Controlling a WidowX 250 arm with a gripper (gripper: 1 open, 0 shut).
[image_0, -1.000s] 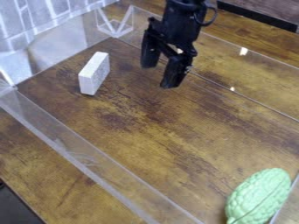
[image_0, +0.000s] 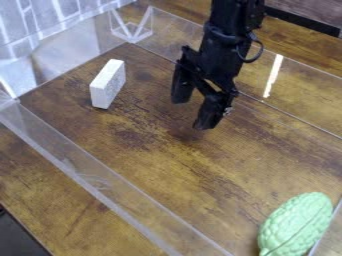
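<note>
My black gripper (image_0: 195, 100) hangs open over the middle of the wooden board, its two fingers spread apart with nothing seen between them. A white rectangular block (image_0: 107, 84) stands upright on the board to its left. At the front right lies a pale green, ridged vegetable-like object (image_0: 294, 225), well apart from the gripper.
Clear plastic walls (image_0: 100, 190) border the board (image_0: 160, 170). A white cloth hangs at the back left. The middle and front left of the board are clear.
My gripper has moved toward the front and down in the view, away from the back wall. The block and the green object have stayed where they were.
</note>
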